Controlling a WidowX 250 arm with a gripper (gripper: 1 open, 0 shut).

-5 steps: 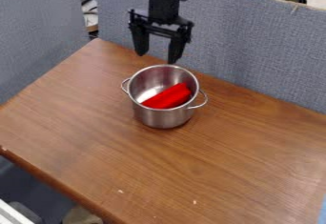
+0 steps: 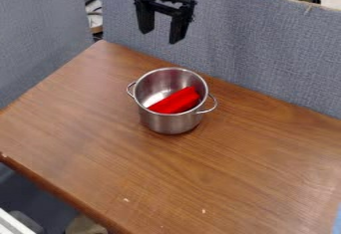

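Note:
A steel pot with two wire handles sits on the wooden table, a little above the middle of the view. A red oblong object lies inside it. My black gripper hangs high at the top of the view, in front of the grey back wall and well above the pot, open with nothing visible between its fingers.
Grey padded walls bound the table at the back and left. The table is bare around the pot, with wide free room at the front and right. Some clutter shows beyond the walls.
My gripper has moved upward in the view, away from the pot. The pot and the red object are unchanged.

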